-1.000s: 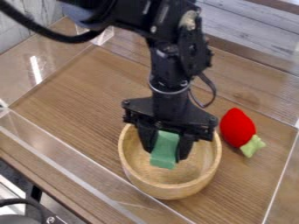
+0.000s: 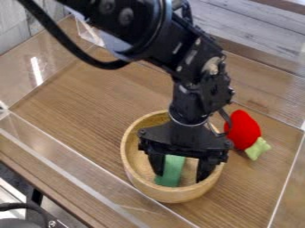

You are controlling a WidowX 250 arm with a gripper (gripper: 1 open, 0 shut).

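A wooden bowl point(image 2: 141, 183) sits on the tabletop at the lower middle. Inside it lies a green block point(image 2: 170, 174), partly covered by my black gripper point(image 2: 181, 156), which is down over the bowl with its fingers open on either side. Whether the fingers touch the block is hard to tell. A red object with a pale green tip point(image 2: 244, 130) lies to the right of the bowl, beside the gripper.
The wooden table point(image 2: 66, 107) is clear to the left of the bowl and at the back right. A glossy strip runs along its front left edge, with a black cable at the bottom left corner.
The gripper has come lower over the bowl. The green block, higher up between the fingers a second ago, now shows lower in the bowl, beneath the gripper.
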